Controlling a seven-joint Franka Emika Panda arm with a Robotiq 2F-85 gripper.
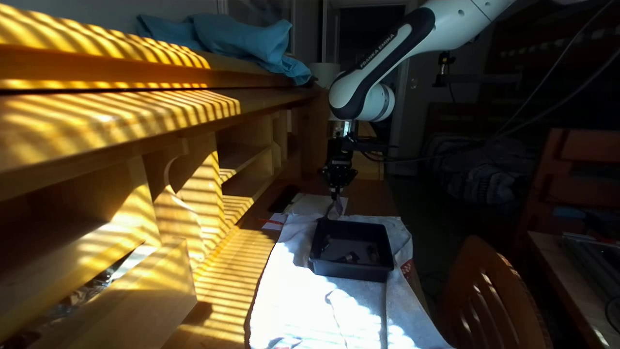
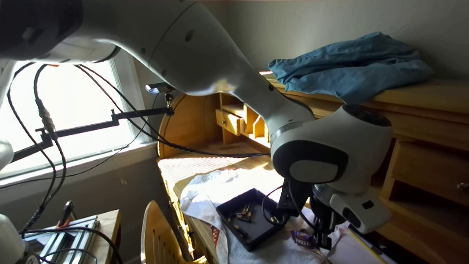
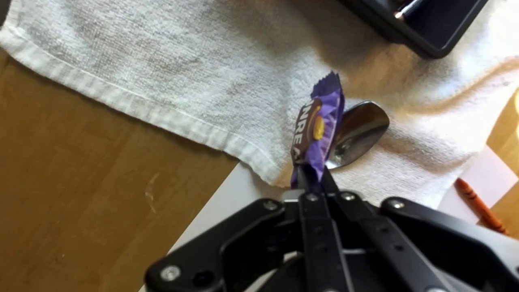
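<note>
A purple wrapped candy with brown and yellow print juts forward from my gripper. The fingers are shut, and the lower end of the wrapper is pinched at their tips. Exterior view 2 shows the same purple wrapper beside the gripper's tip, over the towel. Beyond the candy in the wrist view, the bowl of a metal spoon lies on the white towel; its handle is hidden behind the gripper. The black tray stands on the towel, with several small dark and brass-coloured pieces in it.
An orange crayon lies partly on white paper to the right in the wrist view. Wooden desk cubbies line one side. A chair stands along the other. Sunlit towel in front of the tray is mostly clear.
</note>
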